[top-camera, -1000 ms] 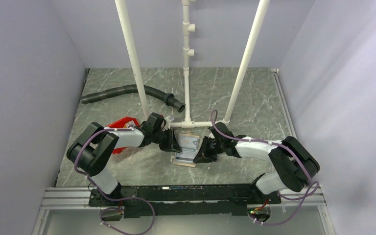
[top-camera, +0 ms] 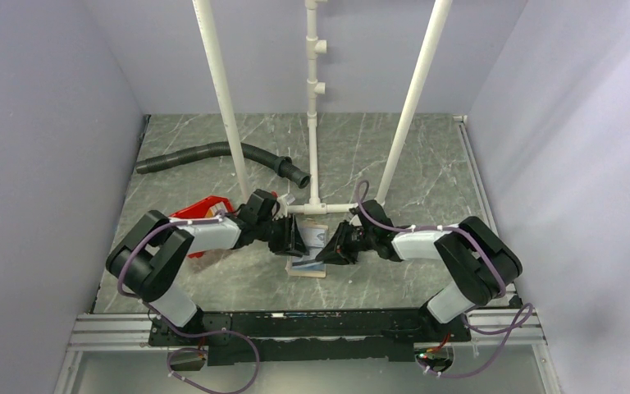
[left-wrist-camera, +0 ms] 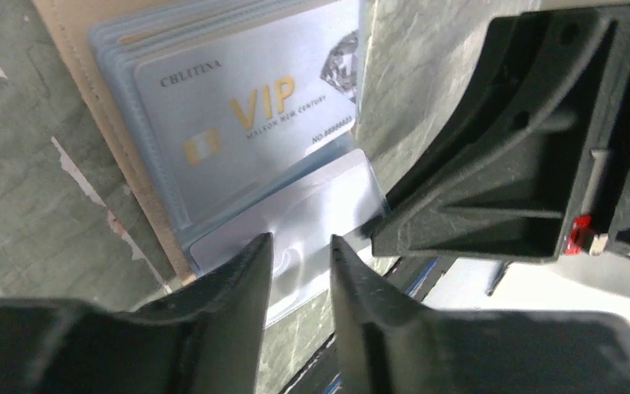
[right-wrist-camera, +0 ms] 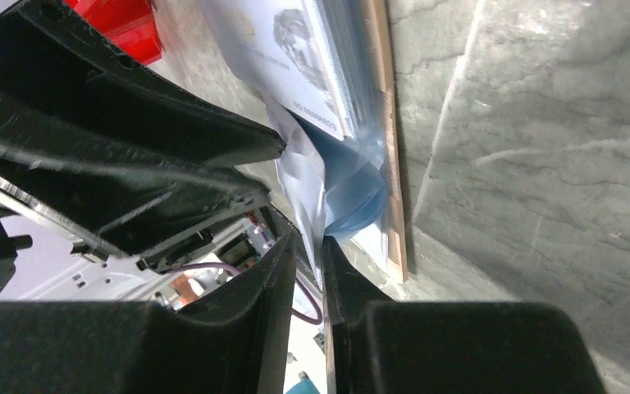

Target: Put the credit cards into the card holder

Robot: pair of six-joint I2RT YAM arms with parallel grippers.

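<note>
The card holder (top-camera: 306,271), with clear layered pockets on a tan backing, lies between my two grippers. In the left wrist view a silver VIP card (left-wrist-camera: 213,164) sits in one pocket, and a pale sheet or pocket layer (left-wrist-camera: 316,201) lies below it. My left gripper is part open over this lower layer, a gap showing between its fingertips. From the right wrist view, the layer's edge (right-wrist-camera: 303,168) is lifted and bulges open. My right gripper is at that edge, its fingertips close together; whether they pinch it is unclear.
A red container (top-camera: 197,212) stands behind the left arm. Dark hose (top-camera: 197,156) lies at the back left, and the white pipe stand (top-camera: 315,202) rises just behind the holder. Open table lies to the right and in front.
The holder has turned slightly and now lies straighter, a little to the left. My right gripper has shifted a little left and away from the front edge; the left has moved slightly right.
</note>
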